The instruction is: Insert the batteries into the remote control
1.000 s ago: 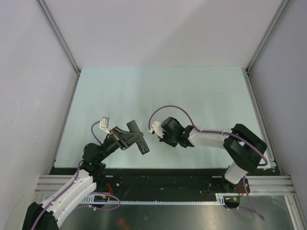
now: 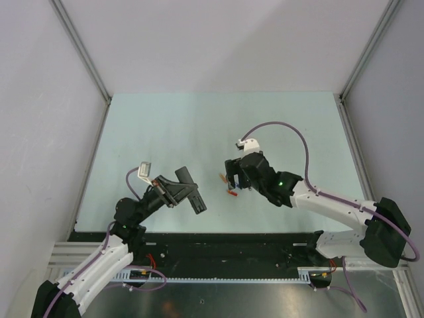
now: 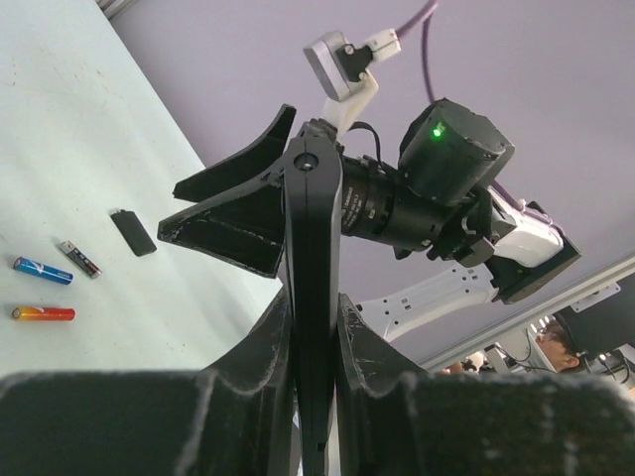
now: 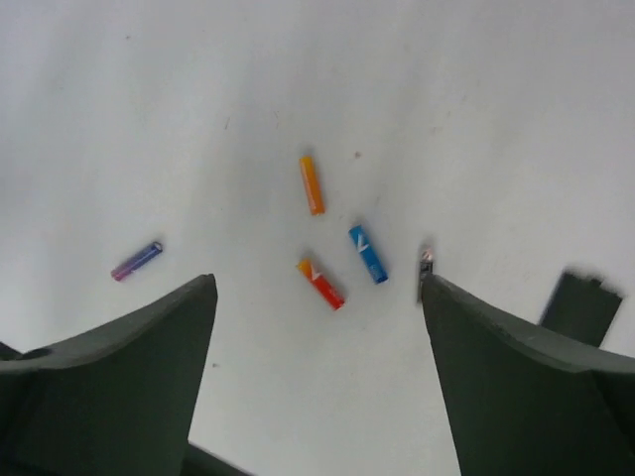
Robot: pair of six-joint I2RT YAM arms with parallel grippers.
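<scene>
My left gripper (image 2: 177, 189) is shut on the dark remote (image 3: 313, 213), held raised at the front left. Several batteries lie on the pale surface below my right gripper: an orange one (image 4: 312, 185), a red one (image 4: 320, 284), a blue one (image 4: 368, 254), a purple one (image 4: 137, 261) and a dark silver one (image 3: 79, 259). A black rectangle, perhaps the battery cover (image 3: 133, 232), lies beside them. My right gripper (image 2: 235, 173) is raised over them, fingers apart, with nothing seen between them.
The pale table (image 2: 152, 119) is clear at the back and right. Walls enclose it on the sides and back.
My right gripper has risen away from the table and shifted right, uncovering batteries in the top view. The left arm and the remote have not moved.
</scene>
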